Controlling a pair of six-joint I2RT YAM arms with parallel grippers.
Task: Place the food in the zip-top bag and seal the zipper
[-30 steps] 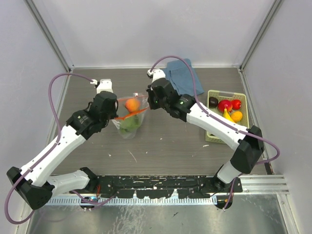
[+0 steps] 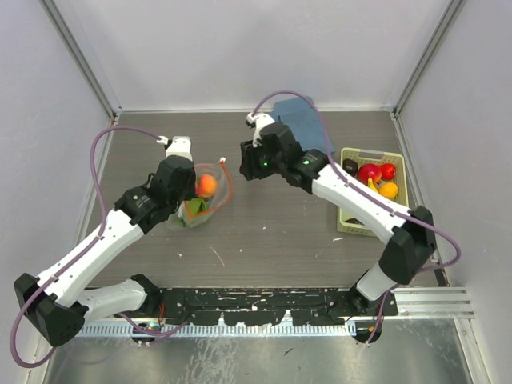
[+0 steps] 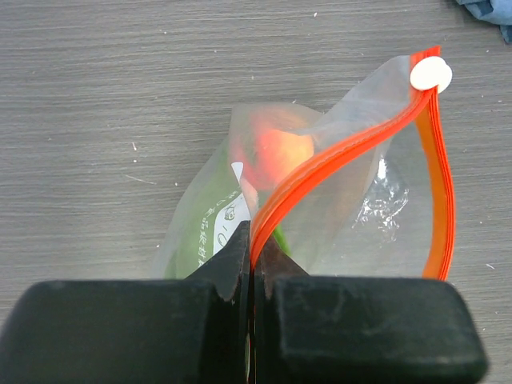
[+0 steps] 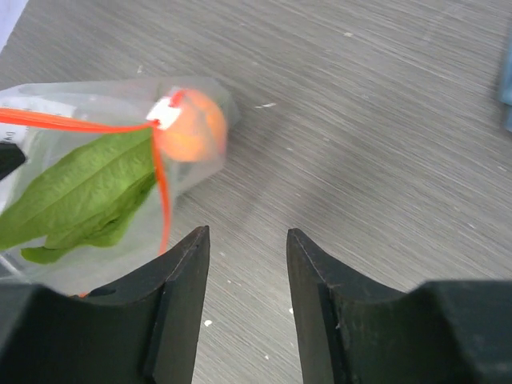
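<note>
A clear zip bag with orange zipper [image 2: 210,214] holds an orange round fruit [image 2: 206,186] and green leaves [image 4: 88,192]. Its white slider tab [image 3: 430,74] shows at the zipper's end. My left gripper is shut on the bag's zipper edge, the orange strip running between its fingertips. My right gripper [image 2: 248,166] hangs to the right of the bag, apart from it; in its wrist view [image 4: 246,240] the fingers are apart with bare table between them.
A green basket [image 2: 349,226] of produce, with avocado, tomatoes, banana and more, stands at the right. A blue cloth [image 2: 300,120] lies at the back. Bare table lies front and centre.
My right gripper has left the bag's right corner, moving right and opening. My left gripper and the bag shifted slightly, the bag's right side now lying further left.
</note>
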